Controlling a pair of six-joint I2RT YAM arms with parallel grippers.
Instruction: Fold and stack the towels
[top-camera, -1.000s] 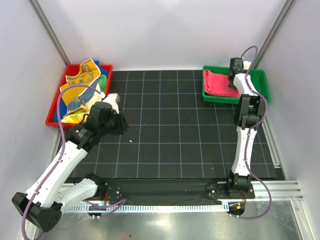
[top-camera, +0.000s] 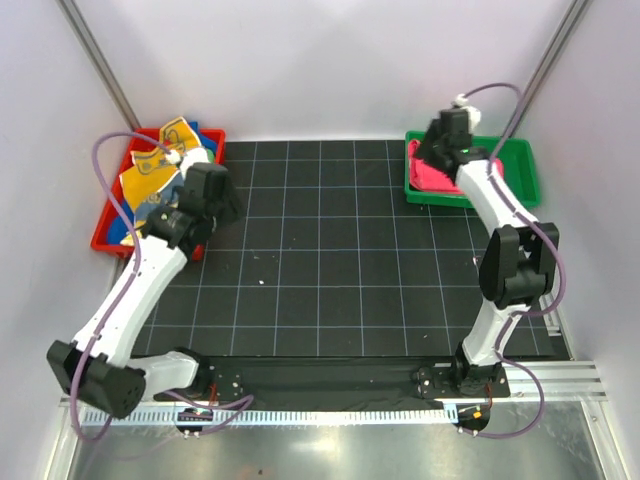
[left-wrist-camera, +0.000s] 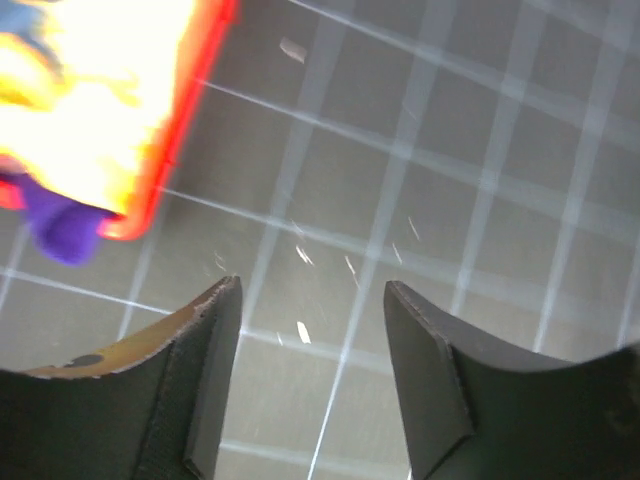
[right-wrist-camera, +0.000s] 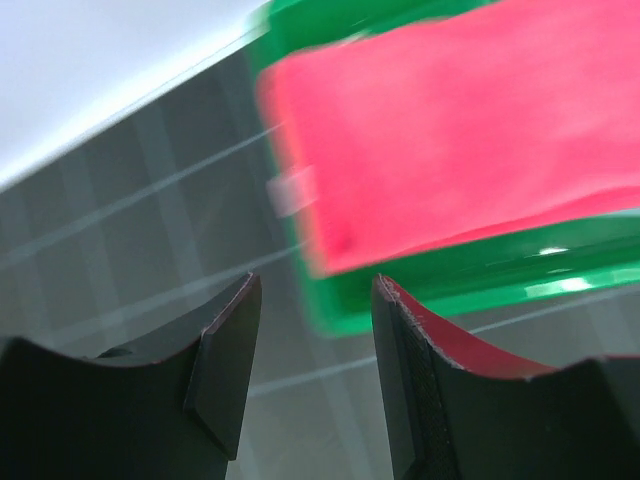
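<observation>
A folded pink-red towel lies in the left part of the green bin, its near edge and one side showing in the right wrist view. My right gripper is open and empty, up over the bin's left end. Several towels, among them a yellow, blue and white one, are heaped in the red bin at the back left. Beside that bin, my left gripper hangs open with bare table showing between its fingers. The left arm covers part of the heap in the top view.
Dark tiled table lies clear between the two bins. White walls close in the back and both sides. A purple corner of cloth overhangs the red bin's edge.
Rising off the pink-red towel, my right gripper has moved left over the bin. My left gripper has swung left toward the red bin. The folded towel stays put.
</observation>
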